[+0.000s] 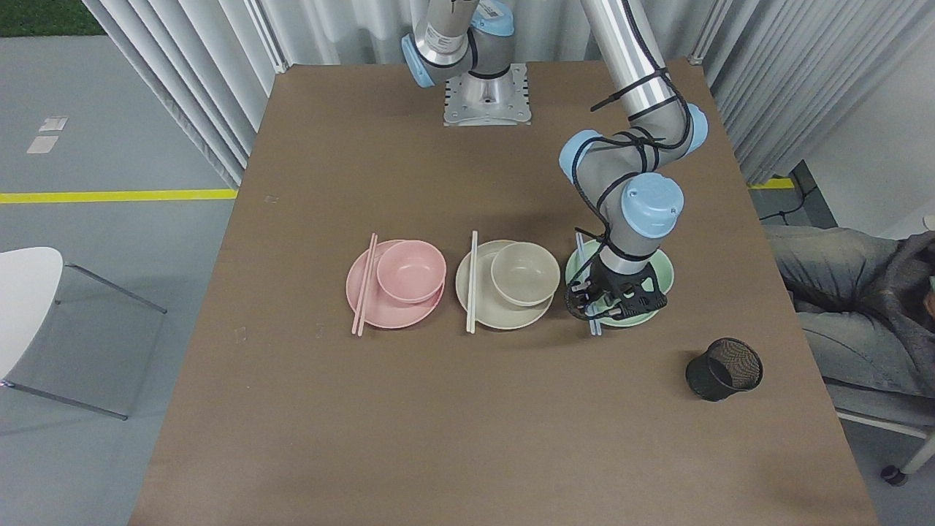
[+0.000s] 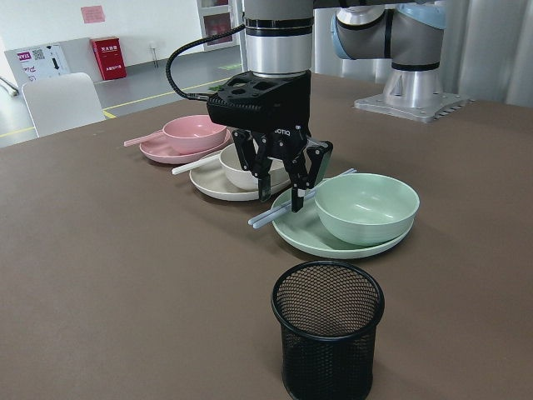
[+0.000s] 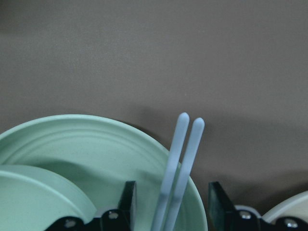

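My gripper [image 2: 280, 195] hangs open just above the green plate [image 2: 308, 237], its fingers either side of the pale blue chopsticks [image 3: 174, 183] in the wrist view, with no contact visible. The chopsticks lie across the plate's edge beside the green bowl [image 2: 366, 218]. In the front view the gripper covers much of that green set.
The cream set with bowl [image 1: 524, 273] and the pink set with bowl [image 1: 410, 270] stand to the left, each with chopsticks. A black mesh cup [image 1: 724, 370] stands at the front right. The table's front [image 1: 491, 438] is otherwise clear.
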